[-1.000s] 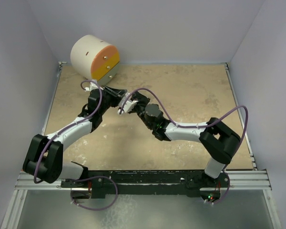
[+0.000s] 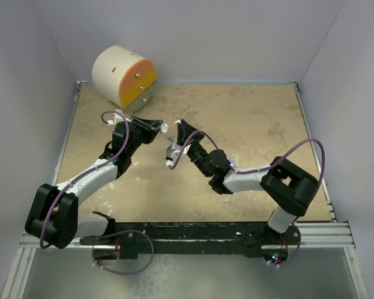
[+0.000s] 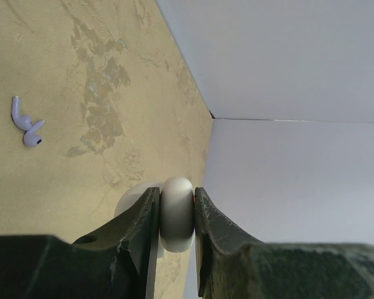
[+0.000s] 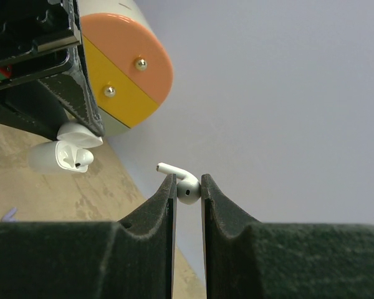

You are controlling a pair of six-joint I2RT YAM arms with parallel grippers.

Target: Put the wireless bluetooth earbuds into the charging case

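Note:
My left gripper (image 2: 157,126) is shut on the white charging case, which in the right wrist view (image 4: 50,159) shows its lid raised and a white piece visible inside. My right gripper is shut on a white earbud (image 4: 181,174), its stem pointing left toward the case, apart from it. Two lavender earbuds (image 3: 26,128) lie on the mat, seen in the left wrist view.
A rounded white cabinet with coloured drawers (image 2: 123,75) stands at the back left. The tan board (image 2: 249,112) is mostly clear at the back right. Grey walls enclose it on three sides.
Compared with a second ago, my right gripper has drawn back to the right, away from the case, and the left arm has shifted slightly left.

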